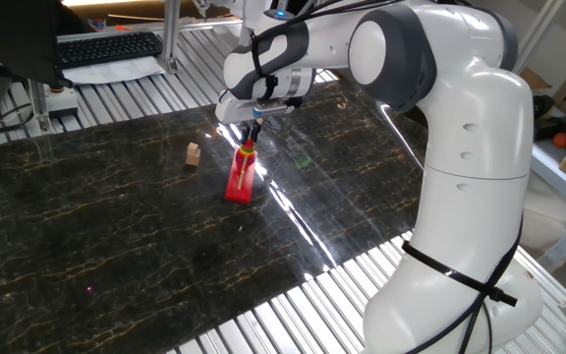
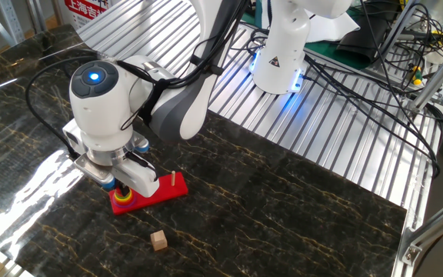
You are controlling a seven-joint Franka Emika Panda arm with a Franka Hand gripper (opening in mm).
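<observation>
A flat red base (image 1: 239, 187) lies on the dark marbled tabletop, with a bare wooden peg (image 2: 173, 178) at one end. Coloured rings, yellow (image 2: 124, 198) among them, are stacked at its other end. Directly over that stack my gripper (image 1: 252, 138) points down, its dark fingertips at the top of the rings. In the second exterior view the hand and wrist cover most of the fingers. Whether the fingers are spread or closed on a ring is too small and hidden to make out.
A small wooden block (image 1: 193, 154) sits on the tabletop a short way from the red base; it also shows in the second view as a pale cube (image 2: 158, 240). Wide bare stretches of tabletop surround both. A keyboard (image 1: 109, 48) lies on the slatted metal surface beyond.
</observation>
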